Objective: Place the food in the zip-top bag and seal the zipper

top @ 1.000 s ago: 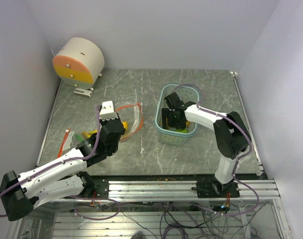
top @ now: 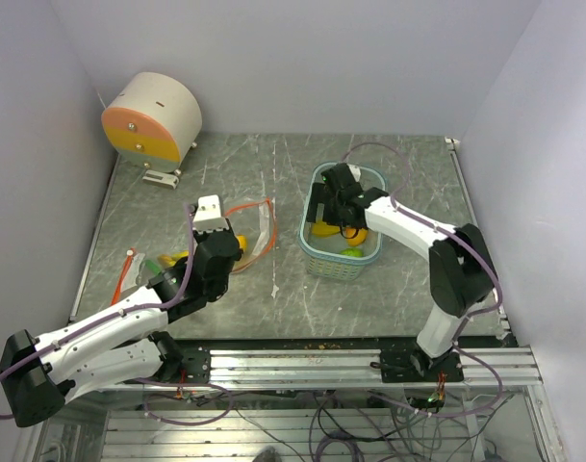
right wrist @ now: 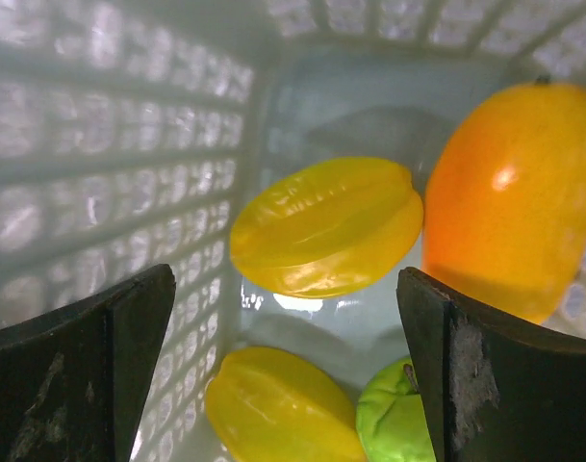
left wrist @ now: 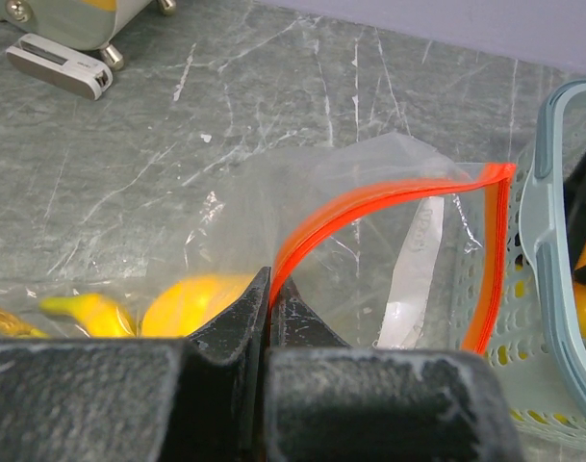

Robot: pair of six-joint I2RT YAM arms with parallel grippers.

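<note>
My left gripper is shut on the orange-zippered edge of a clear bag (left wrist: 369, 192), which holds yellow food (left wrist: 191, 306) and lies left of the basket. My right gripper is open inside the light-blue basket (top: 336, 267), over a yellow starfruit-like piece (right wrist: 321, 226). A larger orange-yellow fruit (right wrist: 509, 192), another yellow piece (right wrist: 283, 414) and a green vegetable (right wrist: 394, 419) lie around it, none between the fingers.
A cream drum-shaped object (top: 150, 115) with orange and yellow front stands at the back left, a small white item (top: 161, 178) before it. The grey table (top: 254, 159) is clear at the back middle.
My right gripper and arm have shifted about within the basket, rising from lower over the food to a spot slightly farther back. The left arm and bag have not moved.
</note>
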